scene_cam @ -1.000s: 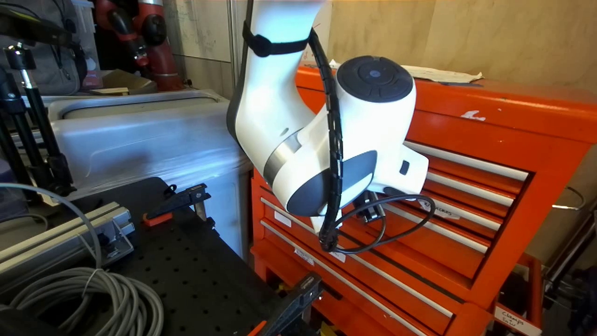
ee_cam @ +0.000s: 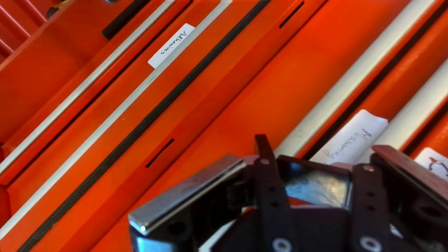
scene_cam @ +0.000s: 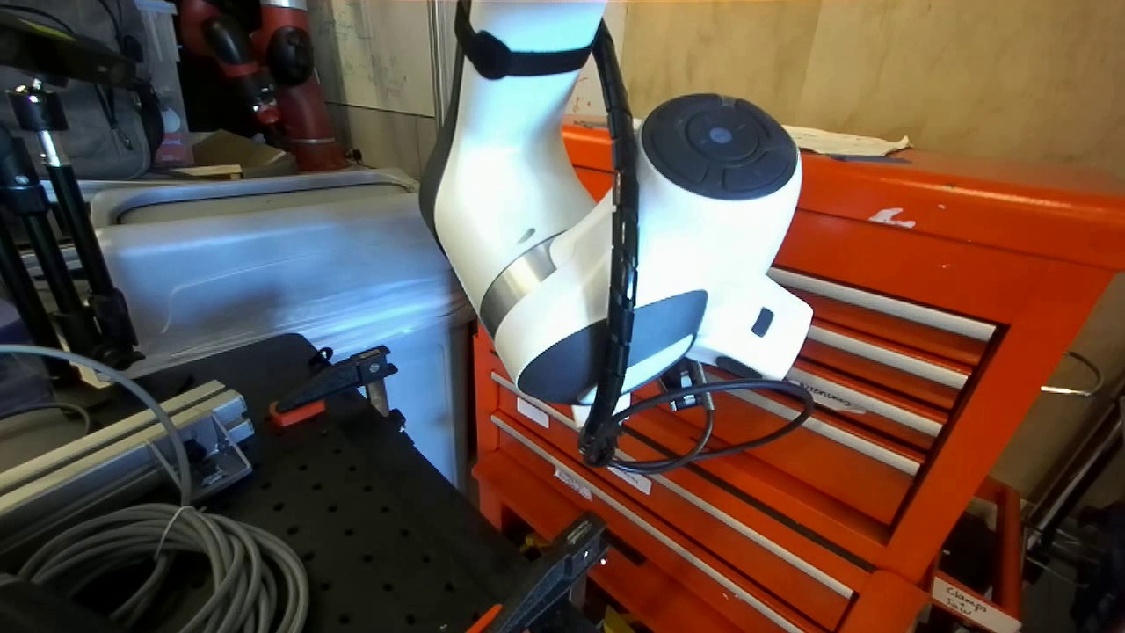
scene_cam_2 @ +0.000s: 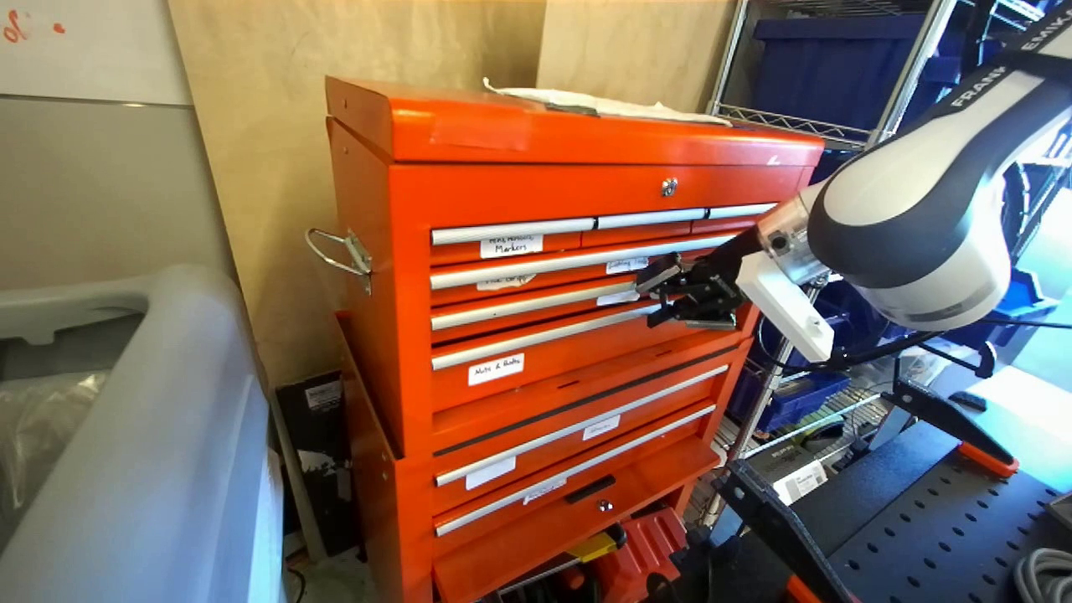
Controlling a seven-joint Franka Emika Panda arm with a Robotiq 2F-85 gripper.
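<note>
The red tool chest [scene_cam_2: 362, 231] stands with its drawers closed, long silver handles running across its front. My gripper [scene_cam_2: 663, 291] is in front of the upper chest's right half, close to the silver handle [scene_cam_2: 543, 340] of its lowest drawer. Seen in the wrist view, the black gripper is shut, and nothing clearly shows held in it. Behind it are a silver handle [ee_cam: 357, 79] and a partly hidden white label [ee_cam: 352, 136]. Whether the fingers touch a handle I cannot tell. Exterior view 1 has the gripper hidden behind the white arm [scene_cam: 685, 253].
A black perforated table [scene_cam: 359, 527] is at the front, with a coil of grey cable [scene_cam: 211, 559] and clamps [scene_cam: 559, 570] along its edge. A grey bin [scene_cam: 285, 264] stands left of the chest. Cloth or paper [scene_cam_2: 603, 105] lies on the chest's top.
The arm's wrist has tilted slightly: its round cap has shifted right and up, its lower part left. In exterior view 1 the chest's drawers look unchanged.
</note>
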